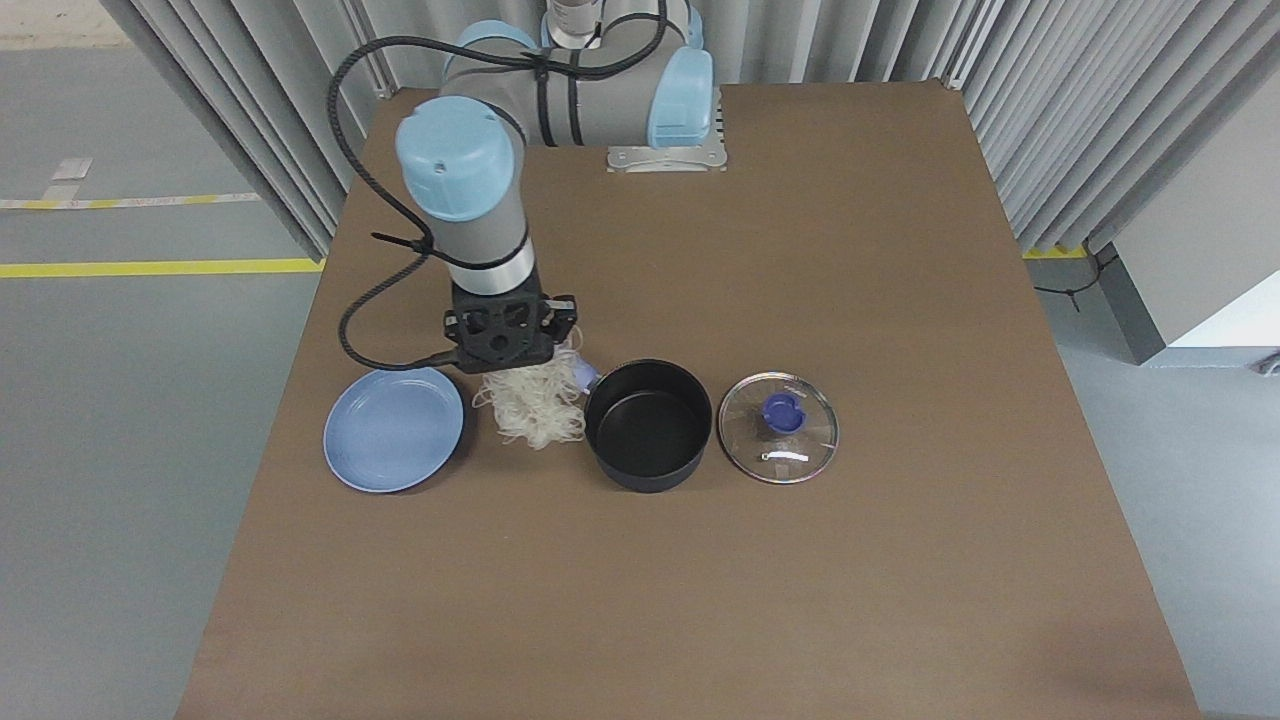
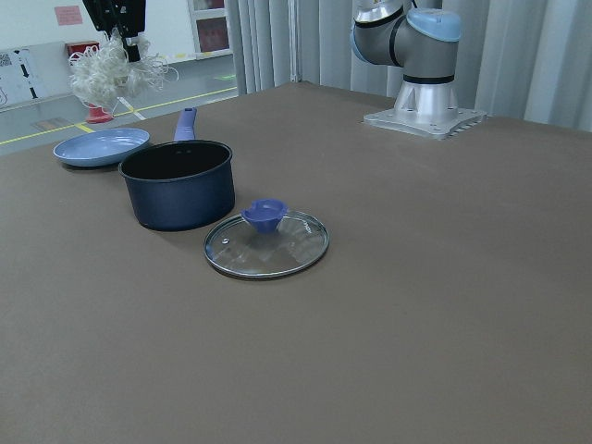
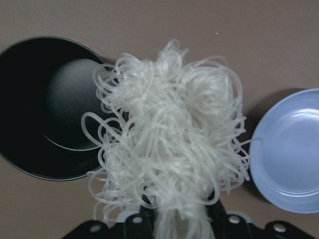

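My gripper (image 1: 516, 336) is shut on a bundle of white noodles (image 1: 534, 396), held in the air between the blue plate (image 1: 392, 427) and the dark pot (image 1: 648, 426). In the wrist view the noodles (image 3: 169, 129) fill the middle, with the pot (image 3: 35, 104) to one side and the plate (image 3: 286, 154) to the other. The plate is empty, as is the pot's visible interior. The pot's blue handle (image 2: 185, 123) is partly hidden by the noodles in the front view.
A glass lid (image 1: 750, 444) with a blue knob lies right of the pot. The brown table (image 1: 900, 540) is clear in front and to the right. The robot's base (image 2: 421, 120) stands at the back.
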